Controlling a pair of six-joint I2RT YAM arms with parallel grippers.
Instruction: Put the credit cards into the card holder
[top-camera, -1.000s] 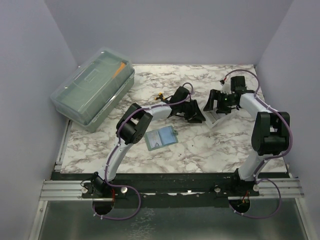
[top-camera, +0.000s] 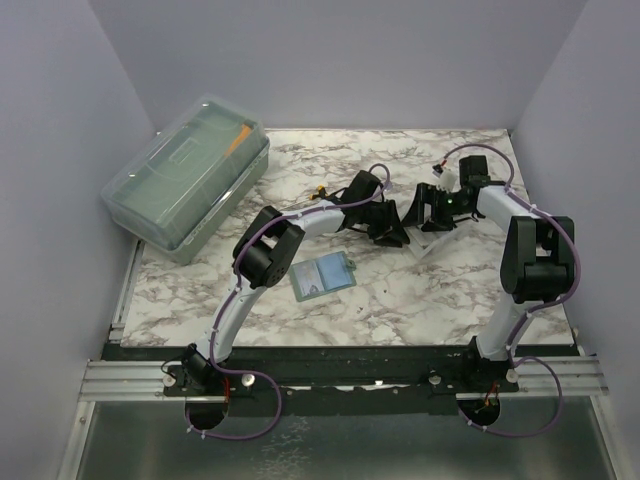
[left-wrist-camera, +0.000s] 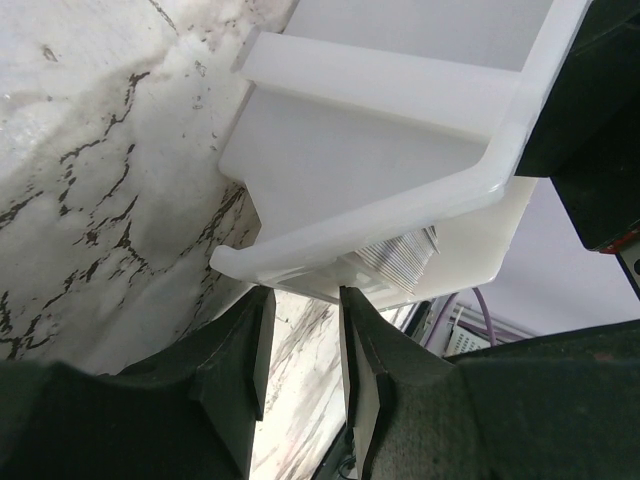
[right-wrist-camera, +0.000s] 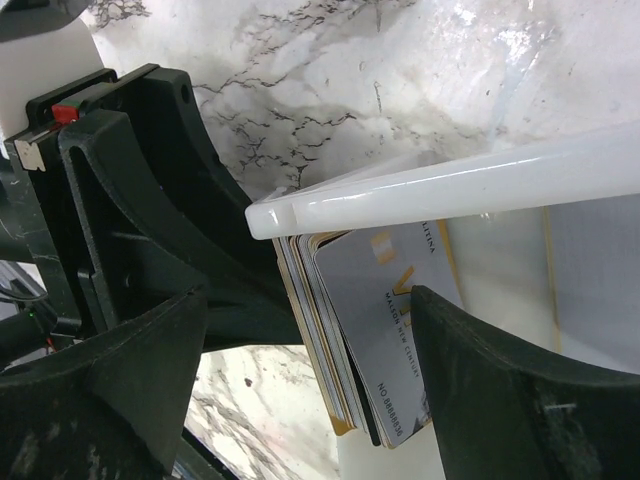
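Observation:
The white plastic card holder (top-camera: 432, 246) is tilted over the marble table, right of centre. Its corner is at my left gripper, which is shut on the holder's edge with a gap between the fingers. In the right wrist view, a stack of credit cards (right-wrist-camera: 385, 330), the front one silver-grey, stands in the holder's end section under the white rim (right-wrist-camera: 430, 193). My right gripper is part open over the stack, one finger on each side of it. Whether its pads touch the cards, I cannot tell.
A large box with a translucent green lid (top-camera: 185, 175) stands at the left. A flat two-panel tray (top-camera: 322, 277) lies front of centre, and a small yellow-and-black item (top-camera: 320, 192) lies behind it. The table's front edge is clear.
The right arm and gripper have shifted slightly to the left over the holder. The left arm has hardly moved.

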